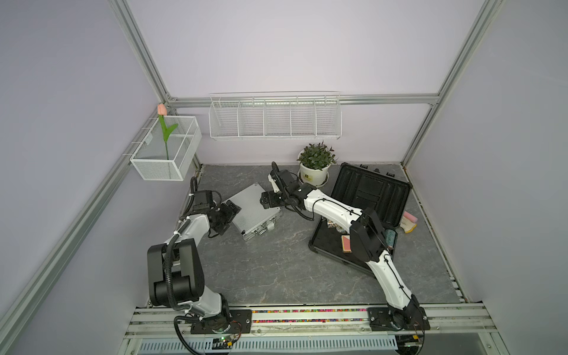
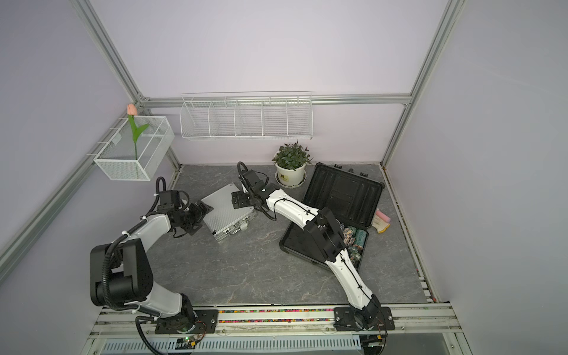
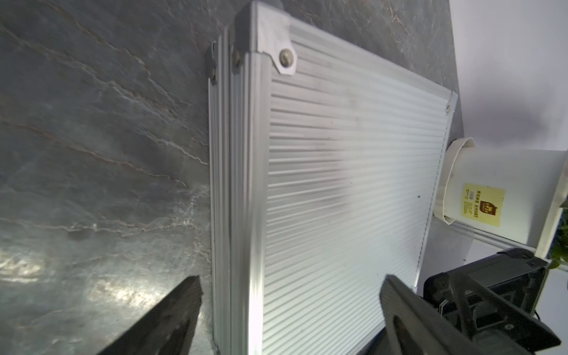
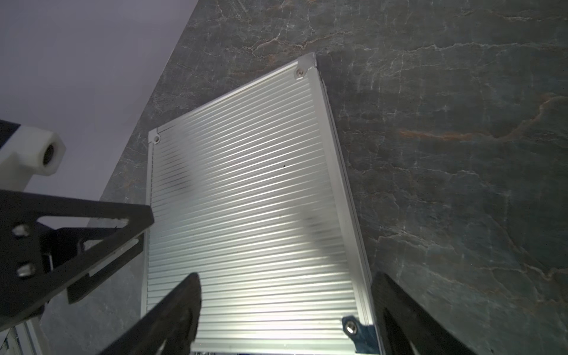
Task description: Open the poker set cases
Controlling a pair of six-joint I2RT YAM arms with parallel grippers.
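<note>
A silver ribbed case (image 1: 251,204) lies closed on the grey tabletop, its latches (image 1: 264,227) along the front edge. At its left side is my left gripper (image 1: 232,209), its fingers apart; in the left wrist view the case's side edge (image 3: 256,195) runs between the fingertips. Over its right side my right gripper (image 1: 265,200) stands open; in the right wrist view the case top (image 4: 248,207) shows between the fingers. Whether either gripper touches the case I cannot tell. To the right, a black case (image 1: 372,192) stands with its lid raised, a red card box (image 1: 346,243) inside.
A potted plant (image 1: 315,165) stands at the back, just beyond my right gripper. Pink and yellow items (image 1: 408,223) lie right of the black case. White wire baskets (image 1: 275,118) hang on the back wall. The front middle of the table is clear.
</note>
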